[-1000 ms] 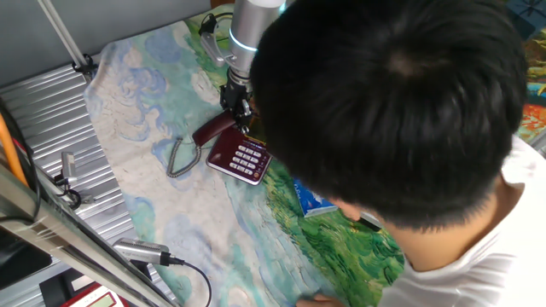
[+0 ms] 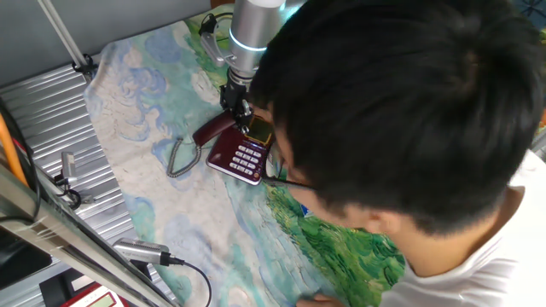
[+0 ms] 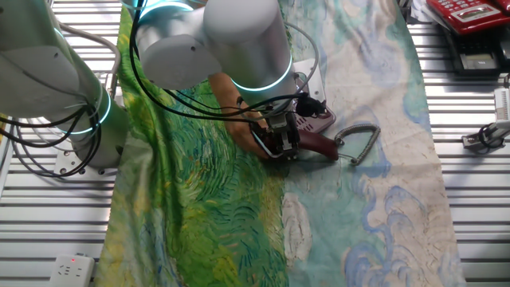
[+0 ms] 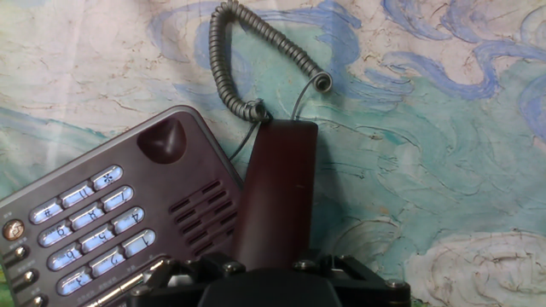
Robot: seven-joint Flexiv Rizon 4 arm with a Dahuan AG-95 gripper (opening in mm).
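Observation:
A dark red desk phone (image 2: 229,159) with lit keys lies on the painted cloth. Its handset (image 4: 277,188) is off the cradle, beside and partly over the base's edge, with the grey coiled cord (image 4: 223,64) at its far end. My gripper has its fingers on both sides of the handset's near end and appears shut on it; the contact itself is hidden behind the gripper's body. Seen from exterior view 2, the gripper (image 3: 283,151) is low at the handset's end. A person's hand (image 3: 237,119) is close beside the gripper.
A person's head (image 2: 401,111) leans over the table and covers much of exterior view 1. Another red phone (image 3: 470,12) lies beyond the cloth. The pale cloth (image 3: 398,215) past the handset is clear.
The person's head has shifted, uncovering the phone's display. The arm, handset and phone look unmoved.

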